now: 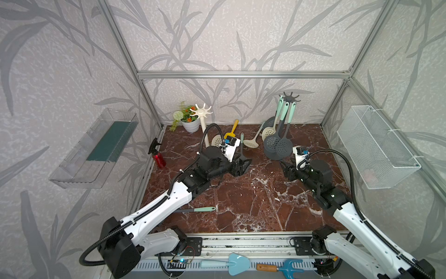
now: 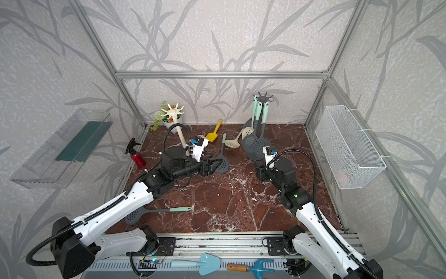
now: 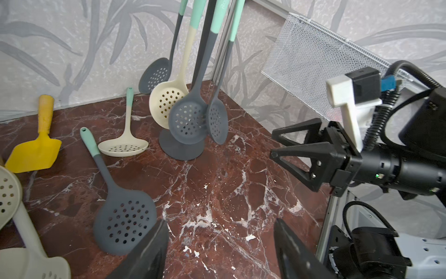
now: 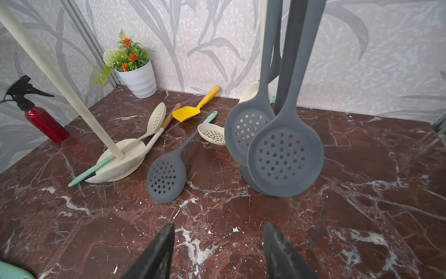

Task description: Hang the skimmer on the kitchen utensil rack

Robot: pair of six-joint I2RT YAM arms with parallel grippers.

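Several skimmers with mint handles hang from the dark utensil rack (image 1: 290, 98) at the back right. The frontmost grey skimmer (image 4: 285, 158) hangs there beside another grey skimmer (image 4: 247, 125), a cream skimmer (image 3: 165, 100) and a dark one behind. My right gripper (image 1: 284, 170) stands open in front of and below them, apart from them, with only bare table between its fingers. My left gripper (image 1: 246, 166) is also open and empty, over the middle of the table. A loose grey skimmer (image 3: 125, 218) lies flat on the table beyond it.
A cream rack (image 2: 172, 111) stands left of centre among cream utensils. A yellow shovel (image 4: 197, 106), cream skimmer (image 4: 212, 133), potted plant (image 4: 137, 69) and red spray bottle (image 4: 44, 118) are around it. Another grey skimmer (image 2: 160, 210) lies front left. The front right is clear.
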